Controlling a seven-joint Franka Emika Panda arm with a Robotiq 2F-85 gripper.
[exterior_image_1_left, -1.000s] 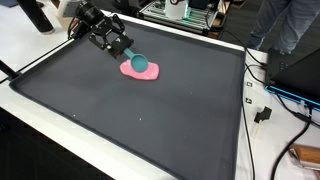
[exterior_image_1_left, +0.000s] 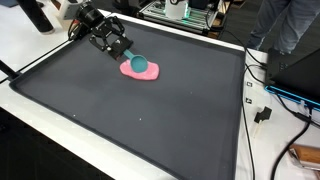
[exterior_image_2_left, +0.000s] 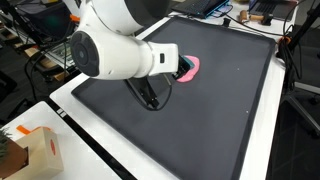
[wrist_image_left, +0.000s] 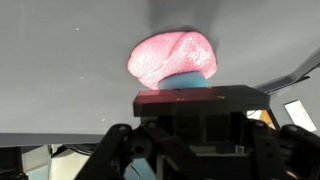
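Observation:
A teal cup (exterior_image_1_left: 139, 63) is at my gripper (exterior_image_1_left: 127, 54), its round opening facing exterior view 1. Behind and under it spreads a pink cloth (exterior_image_1_left: 150, 72) on the dark tabletop. In the wrist view the pink cloth (wrist_image_left: 172, 57) lies just beyond the fingers, and a strip of the blue-teal cup (wrist_image_left: 184, 80) shows between the cloth and my gripper. The fingers are shut on the cup, though the contact itself is hidden there. From exterior view 2, the arm covers most of the cup, while the cloth (exterior_image_2_left: 188, 72) pokes out beside it.
The dark table (exterior_image_1_left: 170, 120) is bare toward the front and right. A small object with a black top (exterior_image_1_left: 262, 116) stands on the white surface right of the table. In exterior view 2 a wooden box (exterior_image_2_left: 15, 160) stands at lower left.
The gripper and cup have shifted very slightly, the cup's opening sitting a little lower than before. The pink cloth has not visibly moved.

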